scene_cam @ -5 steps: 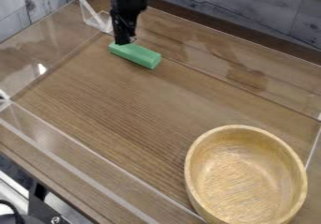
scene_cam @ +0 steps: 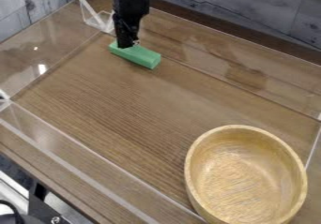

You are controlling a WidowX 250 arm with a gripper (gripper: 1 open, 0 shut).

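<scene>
A green rectangular object (scene_cam: 137,56) lies flat on the wooden table at the upper middle. The dark gripper (scene_cam: 126,33) hangs just above and behind its left end; whether its fingers are open or shut is too small to tell. A translucent whitish shape is beside the gripper on its left, unclear in the picture.
A large round tan bowl (scene_cam: 245,156) sits at the lower right of the wooden table. The middle and left of the table are clear. The table's edge runs along the lower left and along the back.
The gripper has moved slightly down toward the green object. The green object and bowl look unmoved.
</scene>
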